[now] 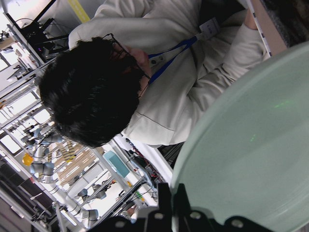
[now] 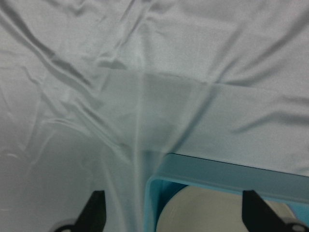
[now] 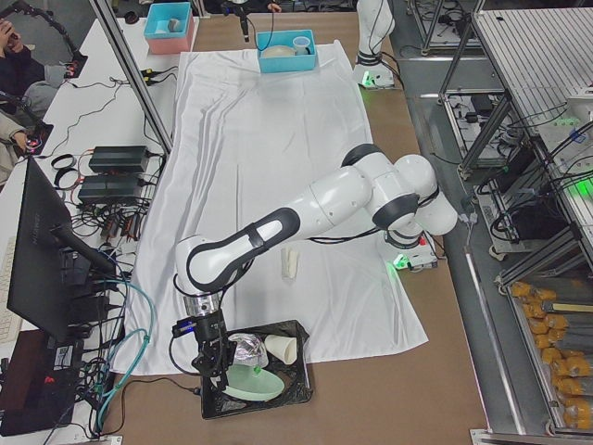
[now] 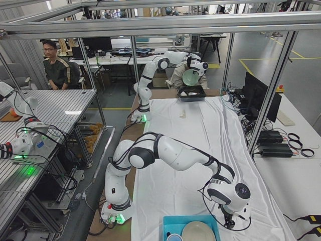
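A light green plate (image 1: 251, 135) is held by its rim in my left gripper, above the black crate (image 3: 301, 389) at the far end of the table; it also shows in the right camera view (image 4: 190, 77). In the crate lie a white cup (image 3: 283, 349) and a crumpled silvery item (image 3: 250, 349). My right gripper stands open over the corner of a blue bin (image 2: 227, 169), which holds a beige plate (image 2: 193, 217) and, in the right camera view, a cup (image 4: 174, 238).
The white cloth (image 3: 269, 139) between bin and crate is mostly clear, apart from a small pale object (image 3: 289, 264). A person sits just behind the crate. Monitors and cables line one side.
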